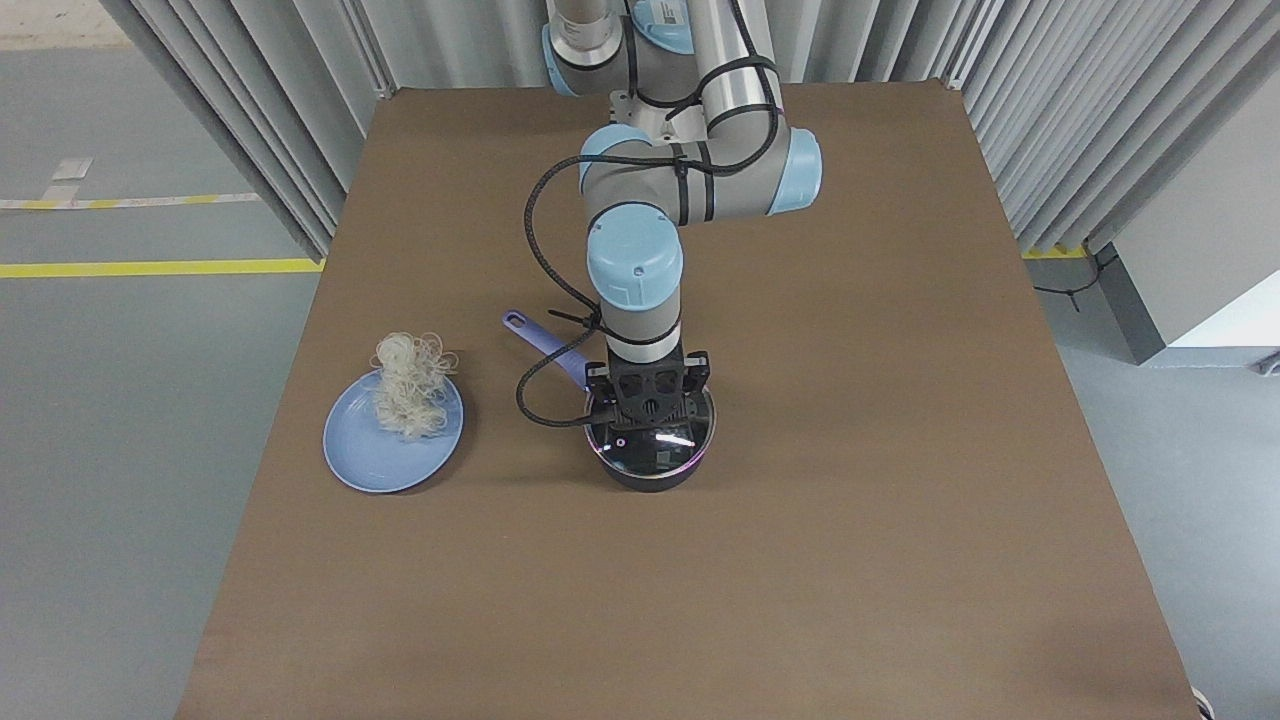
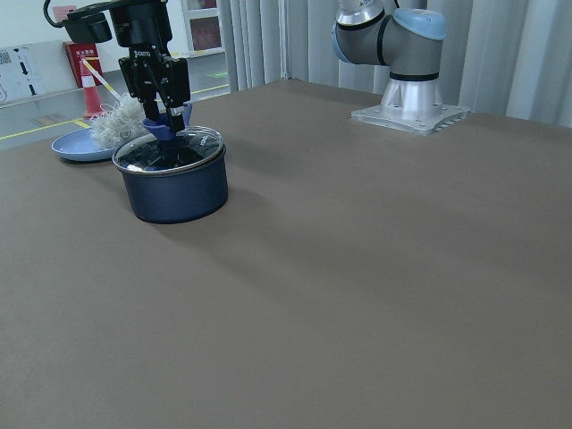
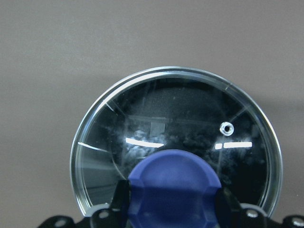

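Note:
A dark blue pot stands on the table under a glass lid, mostly hidden by my gripper in the front view. My gripper is down at the lid's blue knob, with a finger on either side of it in the wrist view, pressed close to its sides. The lid rests on the pot. The pot's purple handle points to the back left.
A blue plate with pale noodle-like strands lies left of the pot. The brown table is clear to the right and in front.

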